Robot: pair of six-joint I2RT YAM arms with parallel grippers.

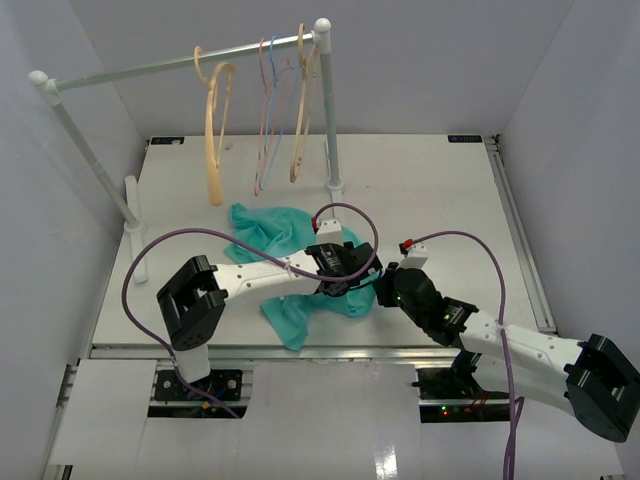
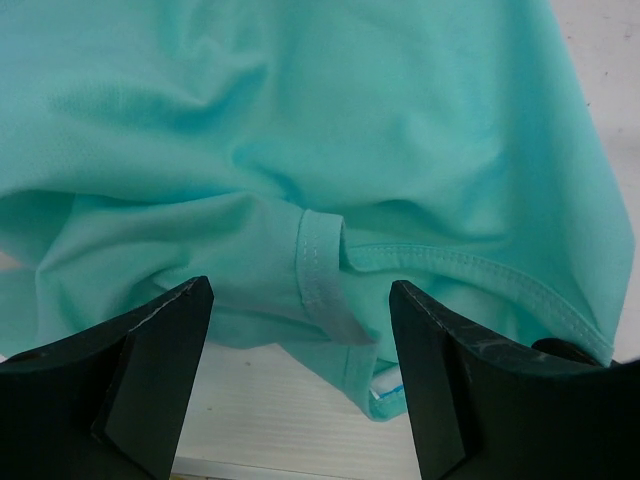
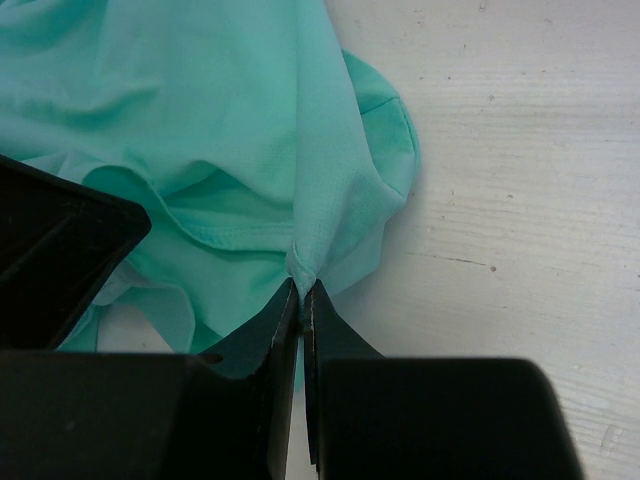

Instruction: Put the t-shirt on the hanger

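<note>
A teal t-shirt (image 1: pixel 290 320) lies crumpled on the table beneath the rack. My right gripper is shut on a fold of the shirt (image 3: pixel 330 180) at its right edge. My left gripper is open above the shirt, beside the right gripper; in the left wrist view a hemmed band lies between its fingers, and a small piece of a blue-and-white item shows under the cloth. A dark part of the other arm intrudes at the left of the right wrist view.
A white rack (image 1: pixel 130 70) carries wooden hangers (image 1: pixel 213 150) and pink and blue hangers (image 1: pixel 264 130) above the shirt. The table's right side (image 1: pixel 450 200) is clear.
</note>
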